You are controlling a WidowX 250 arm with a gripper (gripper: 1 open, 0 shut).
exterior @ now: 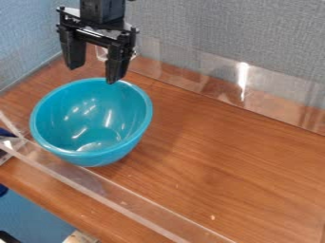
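Note:
A large, empty turquoise bowl (91,123) stands on the left part of the wooden table. My black gripper (94,71) hangs above the bowl's back rim, its two fingers wide apart with nothing seen between them.
Clear low panels run along the table's back and front edges. Grey textured walls stand behind and to the left. A dark blue object (7,137) is partly in view at the left edge. The right half of the table is clear.

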